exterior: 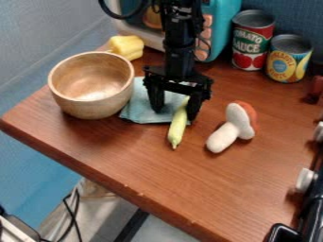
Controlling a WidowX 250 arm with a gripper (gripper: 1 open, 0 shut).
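Observation:
My black gripper [177, 98] is low over a folded light-blue cloth [142, 113] at the middle of the table, its fingers straddling the upper part of a spoon's pale yellow-green handle, which points toward the front. Whether the fingers grip it cannot be made out. A wooden bowl [91, 90] sits left of the gripper, and a toy mushroom [229, 129] with a red cap lies to the right.
Two cans [251, 43] stand at the back right, to the right of a teal appliance [222, 28]. A yellow block [127, 45] is behind the bowl. Black equipment [303, 208] lines the right edge. The front of the wooden table [151, 175] is clear.

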